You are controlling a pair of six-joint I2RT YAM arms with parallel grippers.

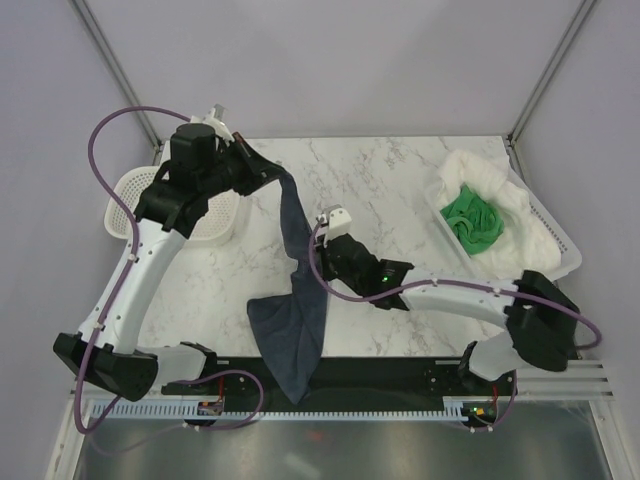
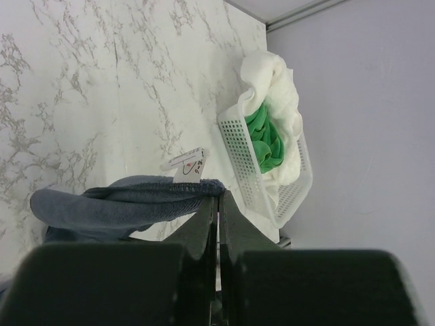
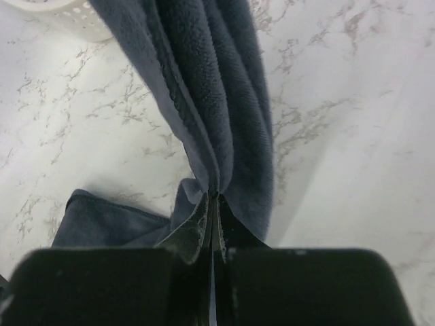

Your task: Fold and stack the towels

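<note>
A dark grey-blue towel (image 1: 290,330) runs from the table's front edge, where it hangs over, up to my left gripper (image 1: 276,175), which holds a raised end high over the back-left of the table. In the left wrist view its fingers are shut on the towel (image 2: 136,204) at a narrow folded edge. Lower along the same towel, my right gripper (image 1: 320,245) is shut on it; the right wrist view shows gathered folds (image 3: 197,115) running into its fingertips, with the rest of the cloth lying loosely below on the marble table.
A white basket (image 1: 130,210) stands at the back left, partly behind my left arm. A white basket (image 1: 553,230) with white towels (image 1: 525,230) and a green towel (image 1: 470,215) stands on the right. Bare table (image 1: 390,180) shows at the back middle.
</note>
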